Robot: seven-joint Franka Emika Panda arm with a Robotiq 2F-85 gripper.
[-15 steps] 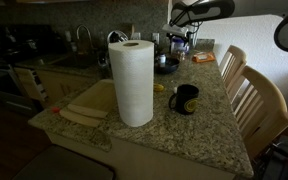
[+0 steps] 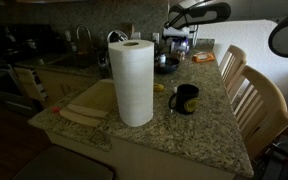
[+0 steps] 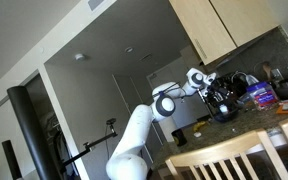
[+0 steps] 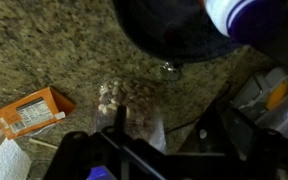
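Observation:
In the wrist view my gripper stands open above the counter, its dark fingers (image 4: 116, 128) spread. Beneath and between them is a clear container of nuts or something similar (image 4: 132, 103), with a purple-blue edge low on it. I see no contact between fingers and container. A black pan or bowl (image 4: 164, 38) lies past it at the top, with a white bottle with a purple cap (image 4: 234, 14) at its upper right. Exterior view 1 has the gripper (image 2: 171, 22) small at the far end of the counter, above the black pan (image 2: 167, 65).
An orange-and-white box (image 4: 29, 113) lies left of the container. A clear packet or tub (image 4: 276, 98) stands at the right. Nearer exterior view 1 are a paper towel roll (image 2: 133, 85), a black mug (image 2: 185, 99) and a cutting board (image 2: 94, 100). Chairs (image 2: 259, 105) line the counter's right side.
In exterior view 1 the far arm and gripper have shifted slightly, and the elbow at the right has moved a little. The objects on the counter look unmoved.

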